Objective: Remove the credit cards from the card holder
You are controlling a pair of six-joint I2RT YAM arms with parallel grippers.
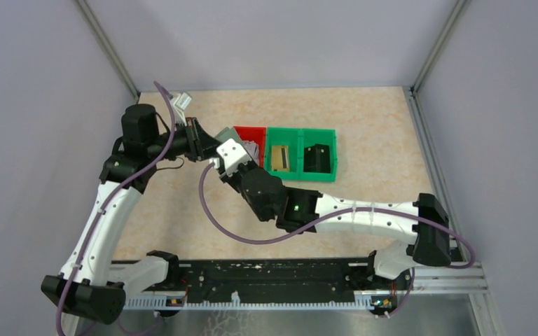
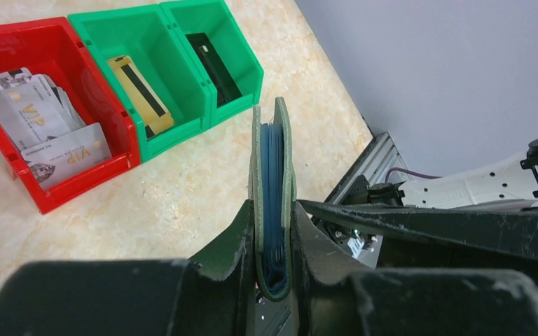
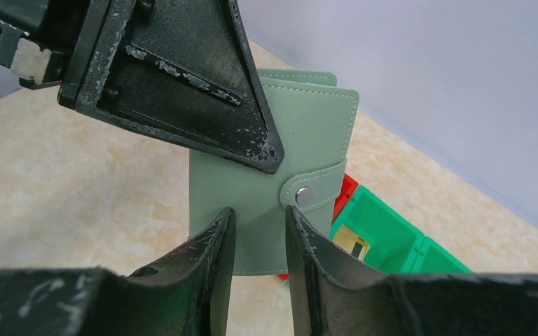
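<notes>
A sage-green card holder (image 2: pixel 273 210) (image 3: pixel 266 196) with a snap strap is held up above the table by my left gripper, which is shut on it; its edge view shows blue sleeves inside. My right gripper is at the holder's lower face, fingers parted beside the snap (image 3: pixel 304 195); whether they touch it I cannot tell. White VIP cards (image 2: pixel 35 112) lie in the red bin (image 2: pixel 122 147). In the top view the right wrist largely covers the holder.
Two green bins (image 1: pixel 301 175) adjoin the red one, holding a gold card (image 1: pixel 280 157) and black cards (image 1: pixel 316 158). The table (image 1: pixel 182 231) is clear toward the front.
</notes>
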